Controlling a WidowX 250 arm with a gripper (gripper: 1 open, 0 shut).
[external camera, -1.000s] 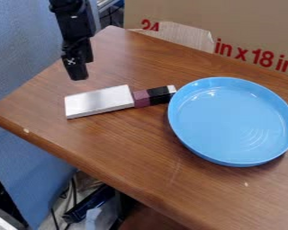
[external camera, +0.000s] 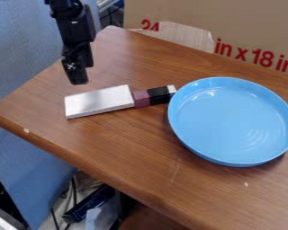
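Observation:
My black gripper (external camera: 76, 72) hangs at the upper left, above the table and behind a cleaver-like object that has a flat silver part (external camera: 98, 101) and a handle (external camera: 153, 96) banded maroon and black. The object lies flat, angled slightly, with the handle end beside the blue plate (external camera: 230, 121) on the right. The gripper's fingertips point down; whether they are open or shut is hard to tell at this size.
The wooden table (external camera: 134, 144) has bare room in front and behind the silver object. A large cardboard box (external camera: 219, 27) stands along the back. The table's left edge drops to a blue padded surface and clutter below.
The gripper has shifted very slightly over the last second; the object and plate are unmoved.

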